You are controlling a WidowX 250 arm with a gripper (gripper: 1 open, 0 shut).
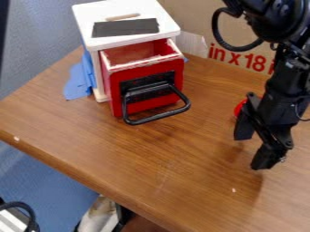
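Observation:
My black gripper [252, 141] hangs low over the right part of the wooden table, fingers pointing down and left, apparently apart with nothing visible between them. A small red object [240, 107] lies partly hidden behind it. Left of it stands a red and white cabinet [114, 28] with an open drawer [130, 56] near the top and a black handle [155, 116] jutting from the front. A dark slab and a thin wooden stick lie on its white top.
A blue cloth [78, 83] lies left of the cabinet. A cardboard box [206, 23] with red lettering stands behind. The table [121, 168] is clear in front, its edge running diagonally at lower left, with cables beyond.

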